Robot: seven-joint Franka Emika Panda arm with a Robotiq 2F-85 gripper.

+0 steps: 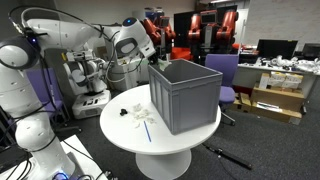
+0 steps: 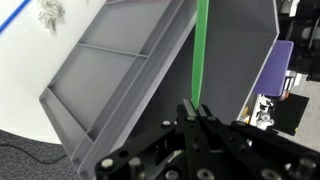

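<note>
A thin green strip-like object (image 2: 201,50) extends from the fingertips of my gripper in the wrist view, and the gripper is shut on it. A bit of green also shows lower down among the dark fingers. The large grey bin (image 1: 190,100) stands on the round white table, open at the top. In the wrist view my gripper appears above the bin, whose ribbed outer wall (image 2: 92,85) lies to the left and whose dark inside (image 2: 235,60) lies to the right. The bin's floor is mostly hidden, and its contents cannot be made out.
On the white table (image 1: 118,122), left of the bin, lie a blue pen-like item (image 1: 148,131), crumpled whitish pieces (image 1: 137,112) and a small dark item (image 1: 124,112). A purple chair (image 1: 222,66) stands behind the bin. Cardboard boxes (image 1: 277,100) sit farther back.
</note>
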